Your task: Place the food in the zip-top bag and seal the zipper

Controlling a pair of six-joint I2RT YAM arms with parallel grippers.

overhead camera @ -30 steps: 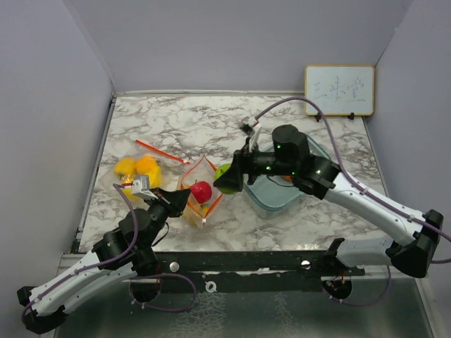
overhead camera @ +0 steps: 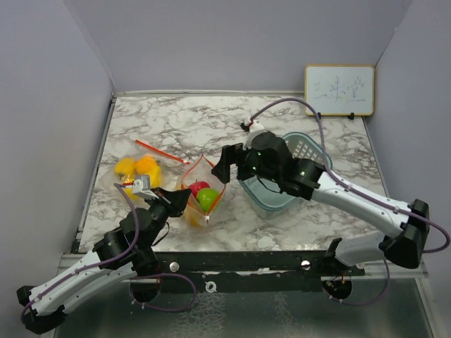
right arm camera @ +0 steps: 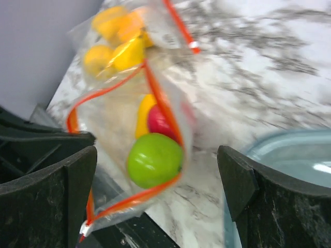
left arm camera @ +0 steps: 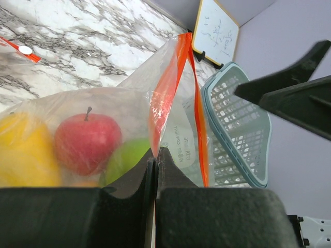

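A zip top bag with an orange zipper holds a red apple, a green fruit and a yellow item. My left gripper is shut on the bag's edge at its left corner. Above the bag's right side my right gripper hangs open, nothing between its fingers, with the green fruit below it inside the bag.
Another bag with yellow food lies at the left. A plastic basket stands right of the filled bag. The table is clear at the back; a small whiteboard leans at the back right.
The green fruit has gone from my right gripper down into the bag. The right gripper opened and moved up and right. The left arm has stayed still.
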